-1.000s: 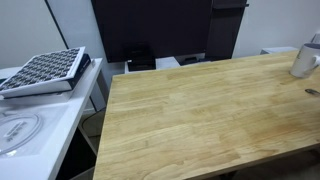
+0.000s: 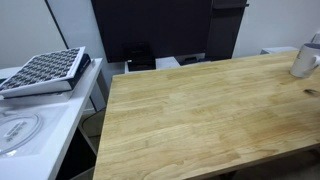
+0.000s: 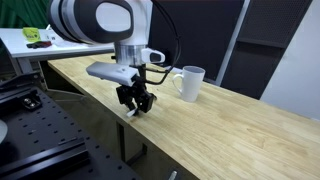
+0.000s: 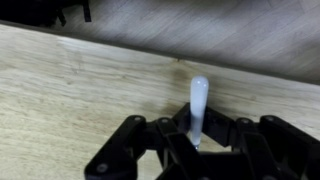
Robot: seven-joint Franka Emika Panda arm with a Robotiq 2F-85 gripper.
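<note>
A slim white handle stands up between the black fingers of my gripper, which is shut on it. In exterior view 2 the gripper is low at the table's near edge, with the white handle showing at its fingertips. The far end of the handled thing is mostly hidden by the fingers in the wrist view. A small grey metallic piece lies at the right edge of exterior view 1; whether it belongs to the handle I cannot tell. A white mug stands upright behind the gripper.
The wooden table is bare over most of its top. Its edge runs close beside the handle in the wrist view. A side table at the left carries a patterned box and a clear round item.
</note>
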